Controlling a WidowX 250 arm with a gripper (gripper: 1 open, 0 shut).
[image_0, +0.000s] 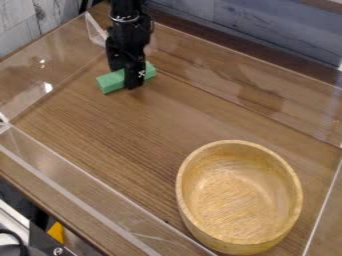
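Observation:
My black gripper reaches down from the top of the camera view to a green oblong object at the upper left of the wooden table. Its lower end overlaps the object, hiding part of its middle. The fingers are dark and small, so how they stand around the object is hard to make out.
A round yellow bowl sits at the lower right. The middle and upper right of the table are clear. Pale walls run along the back, and dark clutter lies past the table's lower left edge.

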